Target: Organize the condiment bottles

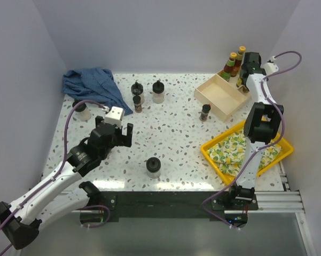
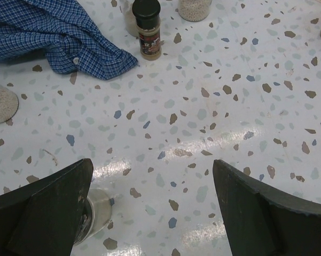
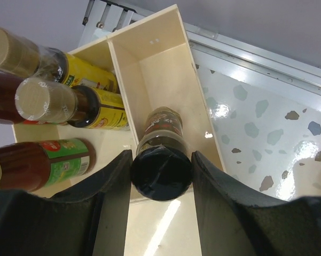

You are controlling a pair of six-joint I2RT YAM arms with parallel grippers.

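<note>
A small spice jar with a black cap [image 3: 161,173] is gripped by the cap between the fingers of my right gripper. Its lower body reaches down into the narrow compartment of the cream box [image 3: 155,37]; whether its base touches the floor there I cannot tell. Beside it, in the neighbouring compartment, are yellow-labelled bottles [image 3: 104,109] and a green-labelled sauce bottle [image 3: 67,162]. Another spice jar [image 1: 204,112] stands just outside the box, and one more [image 2: 149,29] is near the cloth. My left gripper hangs open over the table's left side, nothing between its fingers.
Black-lidded glass jars [image 1: 158,92] stand at the back, with another [image 1: 153,167] at the front. A blue checked cloth [image 1: 93,88] lies back left. The yellow tray [image 1: 211,162] with patterned cloth sits front right. Mid-table is clear.
</note>
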